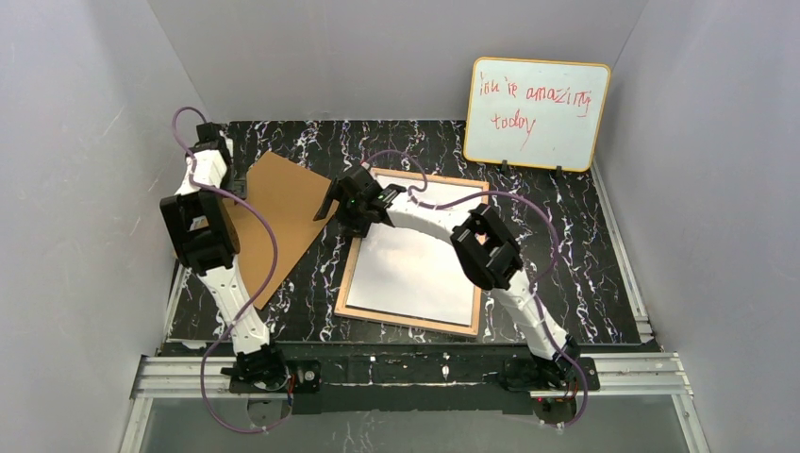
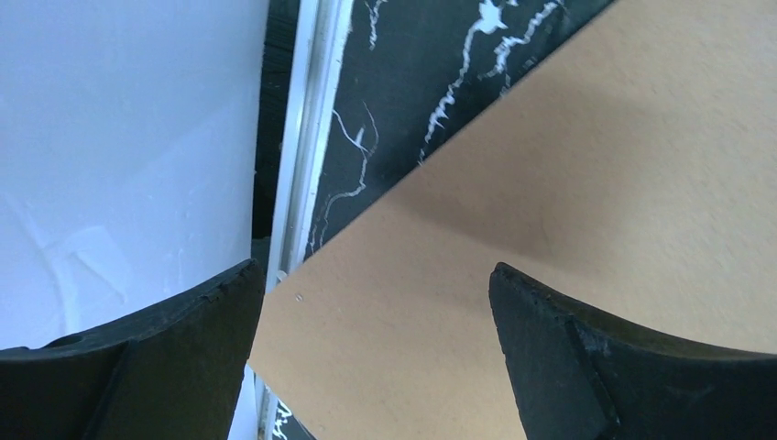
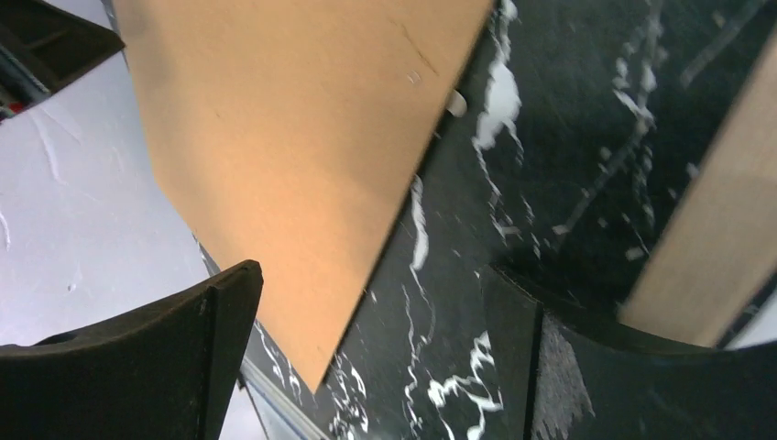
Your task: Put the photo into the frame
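Observation:
A brown board [image 1: 283,226] lies tilted on the left of the marble surface; the left wrist view shows its edge and a corner by the metal rail. My left gripper is above that board near its far-left side, fingers apart with nothing visible between them. The wooden frame [image 1: 406,323] with a white inner sheet [image 1: 415,274] lies at centre right. My right gripper hangs open near the board's right corner, at the frame's left edge, over the dark gap between them. Which object is the photo I cannot tell.
A whiteboard [image 1: 536,111] with red writing stands at the back right. Grey walls close in the sides and back, with a metal rail along the left edge. Bare marble shows right of the frame.

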